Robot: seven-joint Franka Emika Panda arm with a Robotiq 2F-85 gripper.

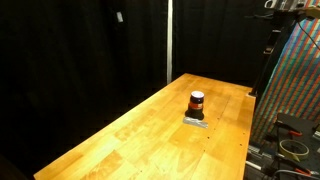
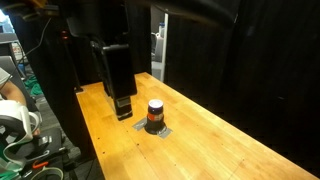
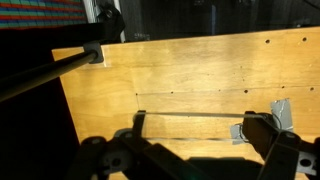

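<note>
A small dark jar (image 1: 196, 100) with a white lid and a reddish band stands upright in a black base, on grey tape (image 1: 195, 122) on the wooden table. Exterior view 2 shows the same jar (image 2: 155, 112) to the right of the large dark arm end (image 2: 118, 75), apart from it in the picture. In the wrist view my gripper is open, its two black fingers wide apart with only bare wood seen between them. Pieces of grey tape (image 3: 282, 113) show by the right finger; the jar cannot be made out there.
Most of the tabletop (image 1: 130, 135) is bare. A black post (image 3: 50, 75) is at one table edge, with black curtains (image 1: 80, 60) behind. Cables and equipment (image 1: 292, 150) lie beside the table at the right of exterior view 1.
</note>
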